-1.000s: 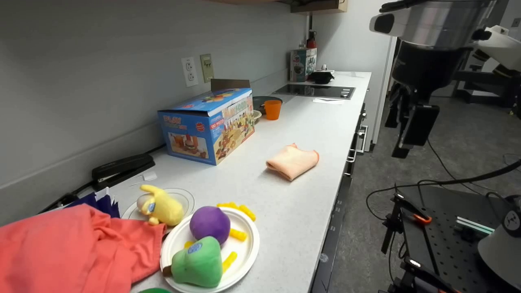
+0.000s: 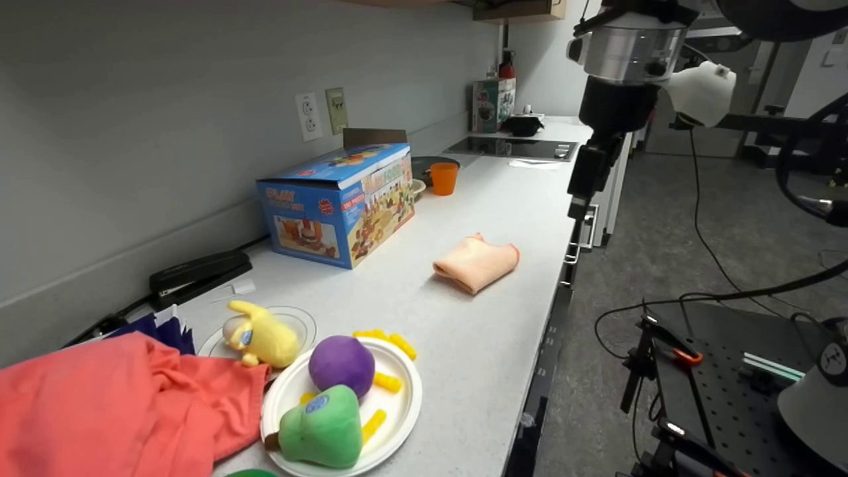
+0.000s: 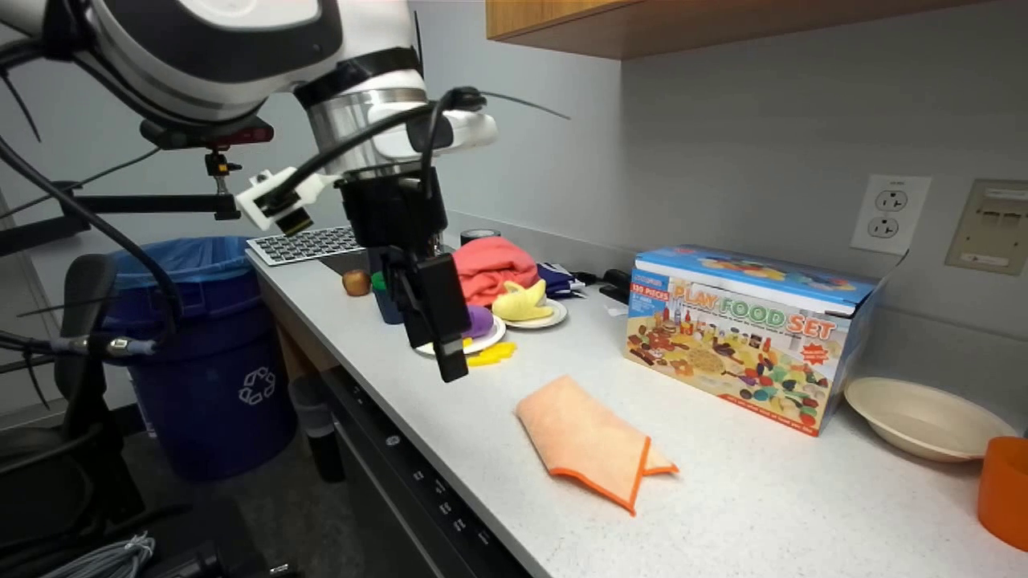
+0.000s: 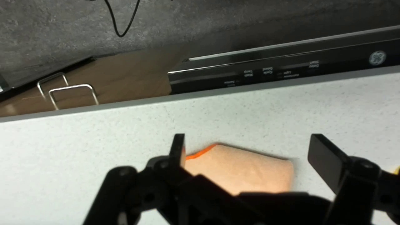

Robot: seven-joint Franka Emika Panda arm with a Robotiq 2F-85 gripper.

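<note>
A folded peach cloth with an orange hem (image 2: pixel 477 264) lies flat on the pale counter (image 2: pixel 445 358). Above the counter's front edge hangs my gripper, pointing down. Its black fingers (image 4: pixel 328 159) are wide apart with nothing between them. In the wrist view, part of the cloth (image 4: pixel 243 170) shows below the gap, and the gripper's body covers its lower portion. From the second exterior view, the gripper is up and to the left of the cloth (image 3: pixel 588 433), clear of it.
Against the wall stands a play food box (image 2: pixel 342 203). A white plate (image 2: pixel 409 409) holds a purple plush, a green plush pear (image 2: pixel 322 429) and yellow sticks. A red cloth (image 2: pixel 119 405) is beside it. An orange cup (image 2: pixel 443 179) sits farther back. Counter around the peach cloth is clear.
Over the last second my arm has moved left in exterior view 1, from over the floor in toward the counter's edge, and has turned. The peach cloth has stayed put.
</note>
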